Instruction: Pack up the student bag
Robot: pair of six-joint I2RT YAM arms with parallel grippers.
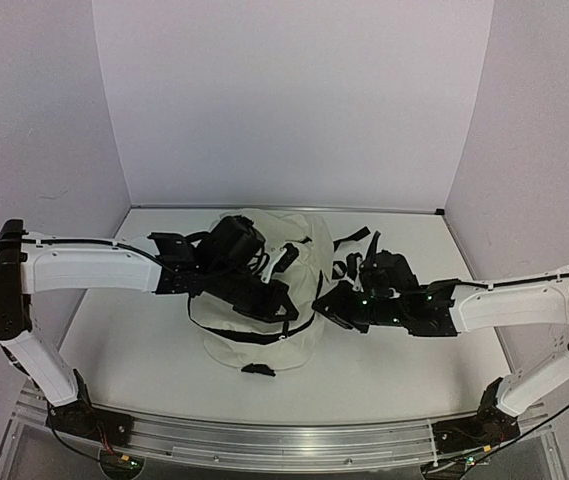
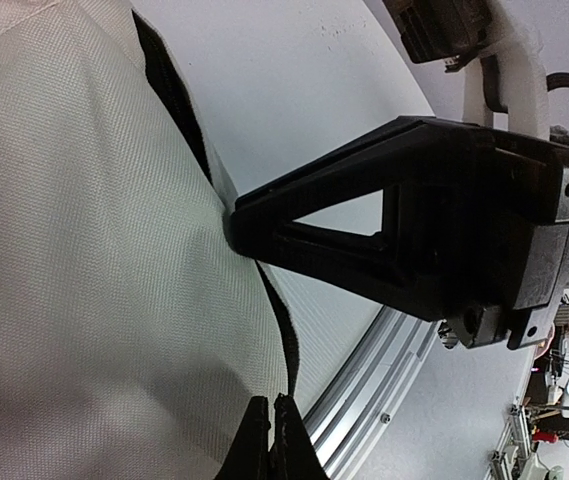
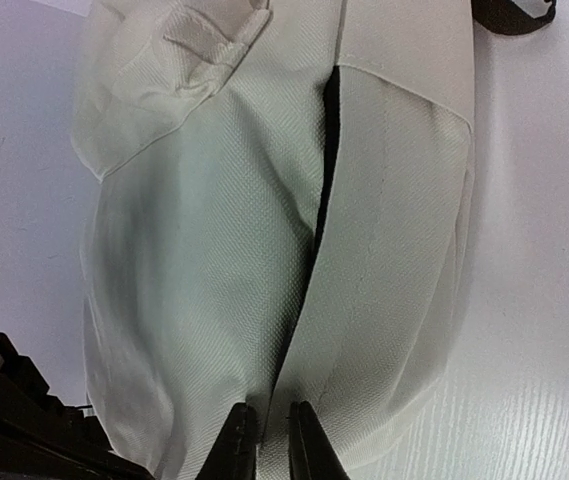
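A cream-white bag [image 1: 234, 352] lies in the middle of the table, with a black-lined opening curving across its front and right side. At the front edge of that opening, my left gripper has its fingertips close together, and the black-lined edge runs down to them, pinched there. My right gripper is at the opening's right side with its fingertips a little apart. The bag's edge runs down between them, not visibly clamped. My left arm covers part of the bag from above. The inside of the bag is hidden.
Black straps [image 1: 351, 238] stick out at the bag's back right. A small black tab [image 1: 258, 370] lies at its front. The white table [image 1: 134, 350] is bare on both sides of the bag. A metal rail [image 1: 284, 436] runs along the front.
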